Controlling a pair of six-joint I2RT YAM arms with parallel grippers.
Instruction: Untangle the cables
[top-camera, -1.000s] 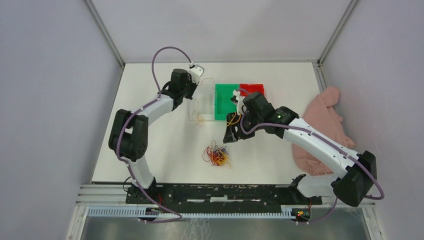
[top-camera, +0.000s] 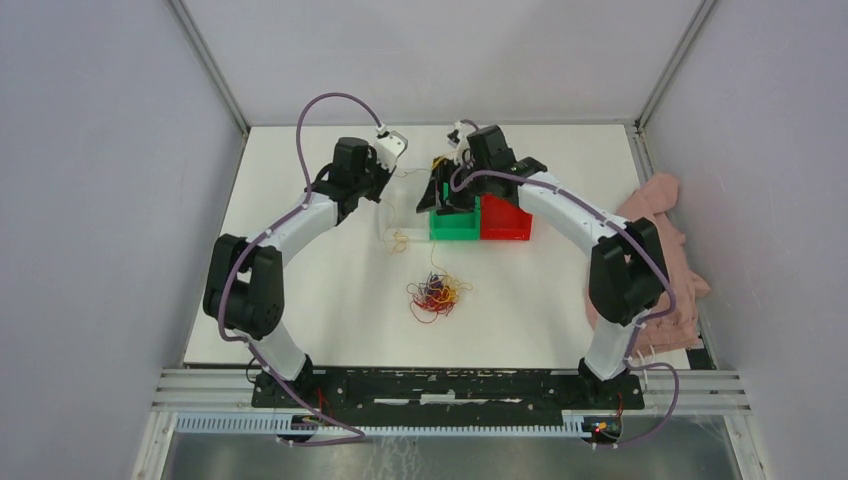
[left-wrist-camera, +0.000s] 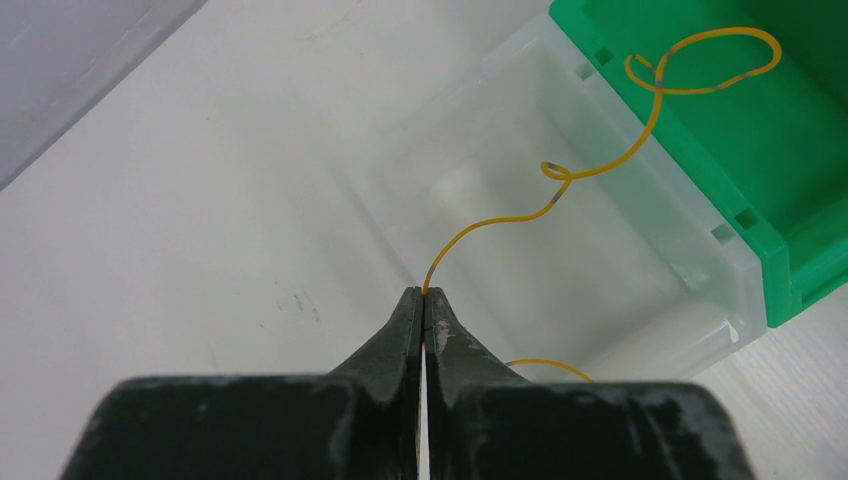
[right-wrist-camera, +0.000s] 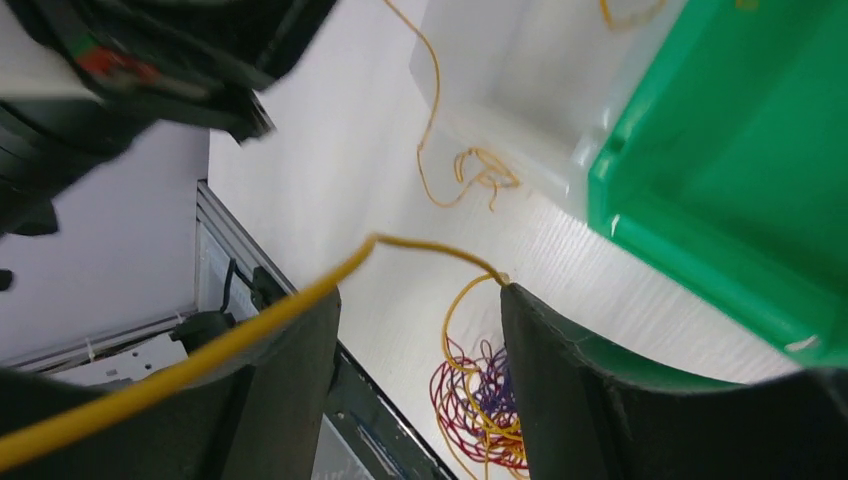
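Observation:
My left gripper is shut on a thin yellow cable (left-wrist-camera: 490, 222), which runs looping over the white bin and the green one; more of it (right-wrist-camera: 428, 120) lies coiled by the white bin's front. My right gripper is part open above the green bin's front, with a yellow cable (right-wrist-camera: 250, 335) passing over it and down to the tangled pile (top-camera: 436, 296) of red, purple and yellow cables on the front middle of the table. Whether that cable is held is unclear.
White bin (left-wrist-camera: 540, 260), green bin (top-camera: 455, 233) and red bin (top-camera: 505, 233) stand in a row at the back. A pink cloth (top-camera: 650, 270) lies at the right. The table's left is clear.
The right arm has moved back and left, over the green bin, drawing yellow cable up from the pile, which has shifted slightly. My left gripper has barely moved.

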